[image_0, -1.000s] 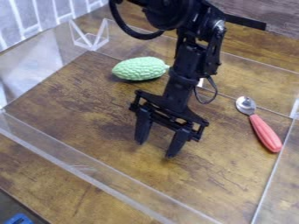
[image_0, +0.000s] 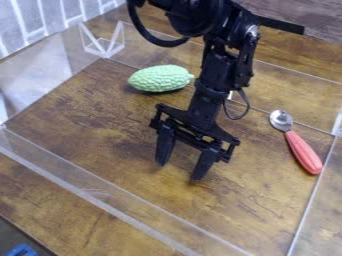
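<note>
The black gripper (image_0: 183, 160) hangs low over the middle of the wooden board, its two fingers spread apart with nothing visible between them. A green bumpy oval object (image_0: 160, 78) lies behind it to the left. A spoon-like utensil with a red handle (image_0: 299, 148) and a round metal head lies to the right. Something small and light is partly hidden behind the arm.
Clear plastic walls (image_0: 94, 200) border the board on the left, front and right. A clear plastic piece stands at the back left. The left and front areas of the board are bare.
</note>
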